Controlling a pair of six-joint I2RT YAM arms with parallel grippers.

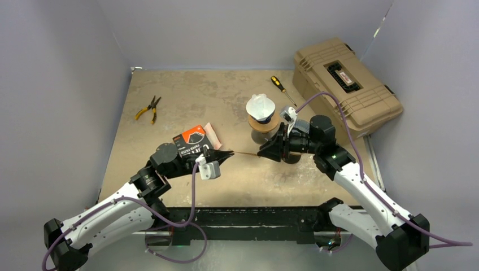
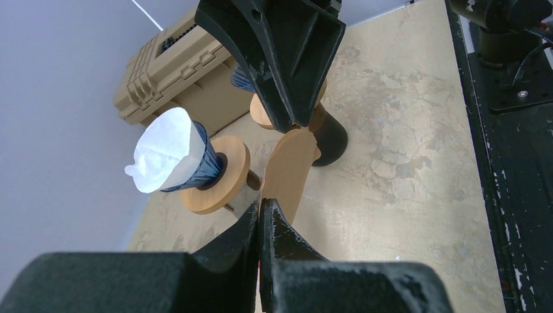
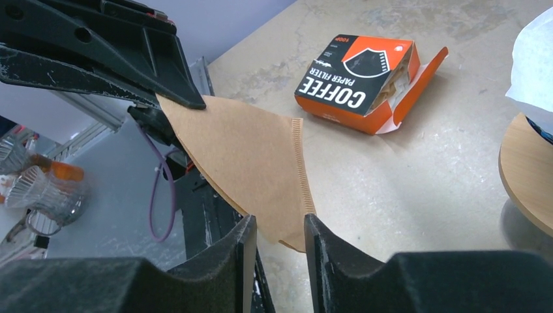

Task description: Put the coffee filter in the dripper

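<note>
A brown paper coffee filter (image 1: 247,153) (image 3: 241,156) hangs between my grippers. My left gripper (image 1: 230,153) is shut on one end of it. My right gripper (image 1: 261,153) is at the other end, its fingertips parted, with the filter's edge between or just beyond them. Behind, a dripper on a wooden stand (image 1: 263,126) (image 2: 227,176) holds a white filter (image 1: 260,105) (image 2: 163,147).
An orange-black filter box (image 1: 191,139) lies open behind my left gripper. A second stand (image 2: 330,141) is beside my right gripper. A case (image 1: 345,84) is at back right, pliers (image 1: 151,109) and screwdriver (image 1: 277,83) at the back. The front middle is clear.
</note>
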